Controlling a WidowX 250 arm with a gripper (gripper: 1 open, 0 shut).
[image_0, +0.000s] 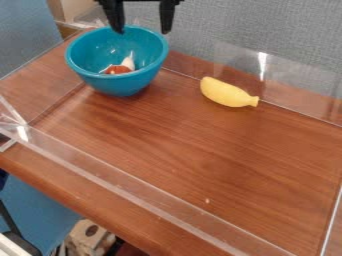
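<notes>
A blue bowl (115, 77) stands at the back left of the wooden table, with a small red and white item (119, 67) inside it. A yellow banana-like object (227, 93) lies to the right of the bowl. The black gripper (140, 20) hangs above the bowl at the top edge, its two fingers wide apart with nothing visible between them.
The wooden table (201, 170) is clear across its middle and front. Clear panels run along its edges, and a grey textured wall stands behind.
</notes>
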